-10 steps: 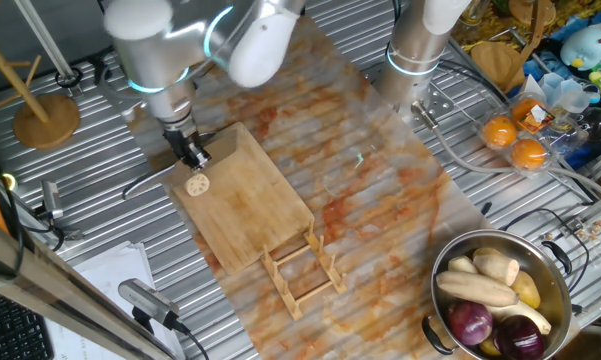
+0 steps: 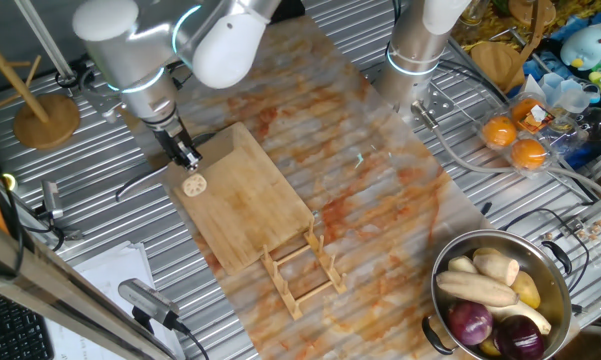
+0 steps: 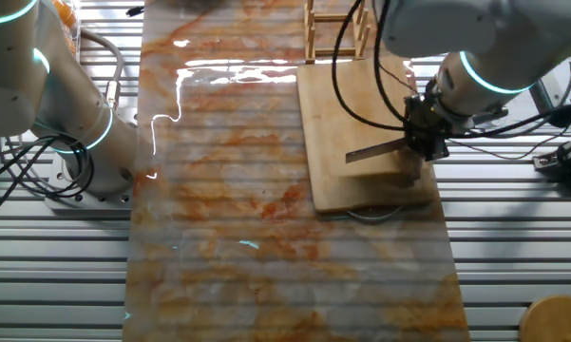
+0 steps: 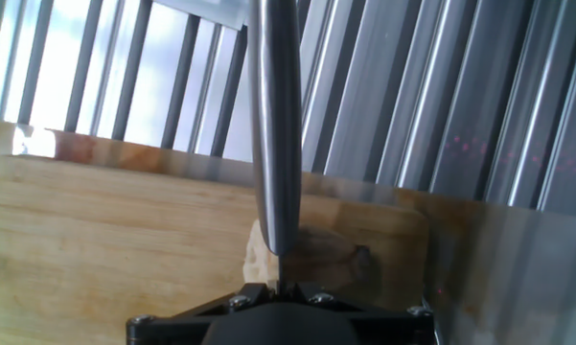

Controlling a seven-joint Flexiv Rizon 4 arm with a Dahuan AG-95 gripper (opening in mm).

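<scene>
My gripper (image 2: 188,160) is shut on a metal knife, over one end of the wooden cutting board (image 2: 245,205). In the wrist view the knife's silvery handle (image 4: 278,144) reaches away past the board's edge and narrows to a thin line at the fingers. The flat blade (image 3: 372,151) extends over the board in exterior view 2. Close by lies a lotus root (image 4: 331,257), its pale, holed cut face (image 2: 194,186) showing beside the gripper. The arm hides part of the root, and whether the edge touches it I cannot tell.
A small wooden rack (image 2: 305,275) stands against the board's other end. Farther right sits a steel pot (image 2: 445,300) of vegetables. My own arm's column (image 2: 415,65) rises behind the marbled mat (image 2: 380,200), whose middle is mostly bare.
Over the last second my gripper and the knife have shifted a little to the left in exterior view 1. The lotus root's cut face has moved slightly the same way.
</scene>
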